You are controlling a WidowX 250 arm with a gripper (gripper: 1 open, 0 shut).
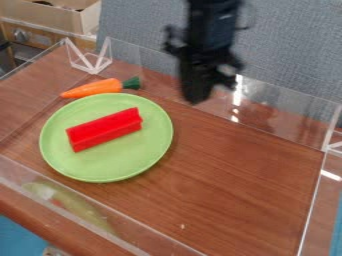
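Observation:
My gripper (201, 75) is a blurred black shape raised at the top centre, above the back of the wooden table. Whether its fingers stand open or shut cannot be made out. A red block (104, 129) lies on the green plate (120, 163) at the left of the table, clear of the gripper. An orange carrot (94, 89) with a green top lies just behind the plate.
The wooden table (234, 190) is bare to the right of the plate. Clear low walls edge it. A clear plastic bracket (91, 60) stands at the back left, near a cardboard box (47, 15).

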